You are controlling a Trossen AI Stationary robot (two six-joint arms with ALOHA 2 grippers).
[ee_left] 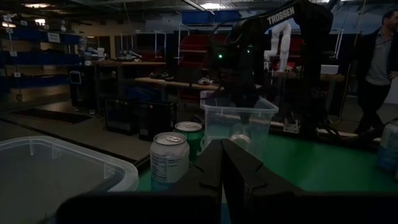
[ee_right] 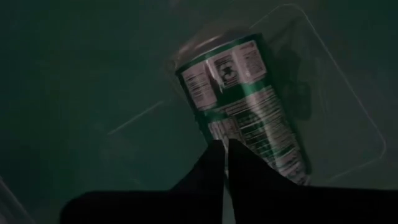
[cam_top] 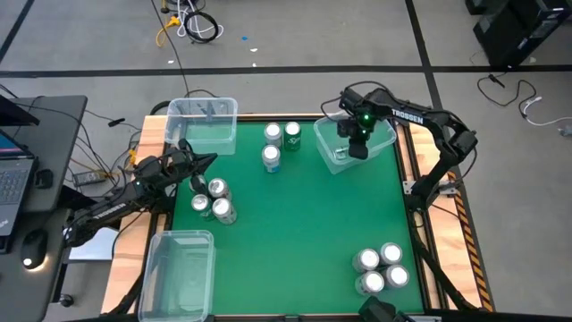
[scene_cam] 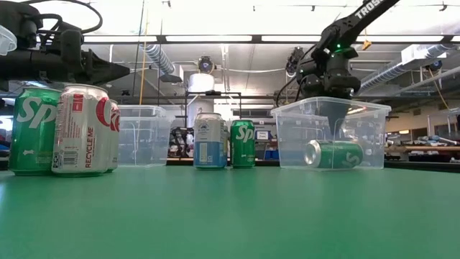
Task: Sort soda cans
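Note:
A green Sprite can (scene_cam: 336, 155) lies on its side in the back-right clear bin (scene_cam: 287, 126). Above it, inside that bin, my right gripper is shut with nothing between its fingers. Over on the left, my left gripper is also shut and empty, held above a group of cans (cam_top: 220, 190). At the back of the mat stand a green can (cam_top: 292, 134) and two silver-topped cans (cam_top: 271, 158), one with a blue and white side. Another cluster of cans (cam_top: 368, 260) stands upright at the front right.
Two more clear bins flank the mat's left side, one at the back left (cam_top: 223, 143) and one at the front left (cam_top: 211, 268). The green mat (cam_top: 290, 233) is bare across its middle. A laptop desk (cam_top: 63, 188) is beyond the left edge.

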